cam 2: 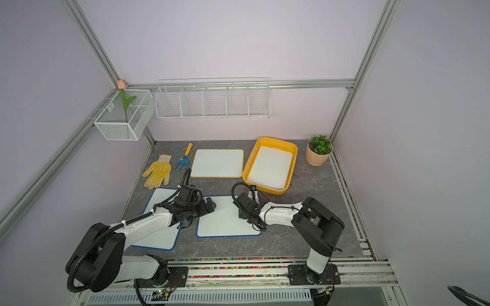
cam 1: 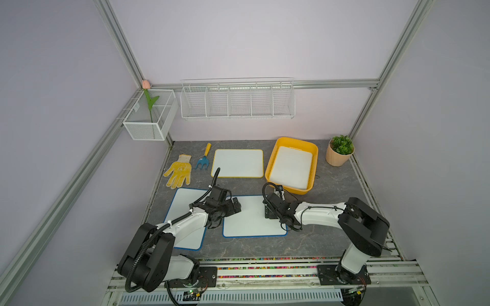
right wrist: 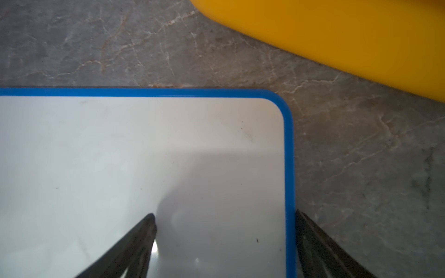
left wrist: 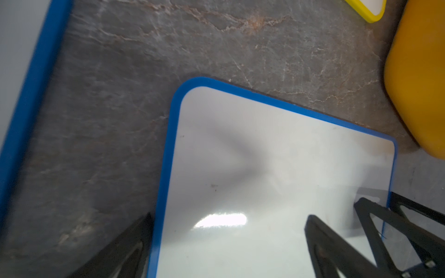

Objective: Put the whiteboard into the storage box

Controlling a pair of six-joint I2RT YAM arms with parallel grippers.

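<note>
A blue-edged whiteboard (cam 1: 250, 224) lies at the front middle of the table. My left gripper is open over its left part, one finger at the blue left edge and the other above the white face. At the other end my right gripper stands open too, with one finger just outside the right edge and one over the face. Whether the fingertips touch the board, I cannot tell. The yellow storage box (cam 1: 313, 168) sits behind and to the right; its inside bottom is white, bare floor or a board, which I cannot tell.
Another blue-edged board (cam 1: 187, 234) lies under my left arm, and a yellow-edged board (cam 1: 237, 163) lies at the back. A glove (cam 1: 178, 173), a small fork (cam 1: 203, 162) and a potted plant (cam 1: 338, 150) stand around. Table front right is clear.
</note>
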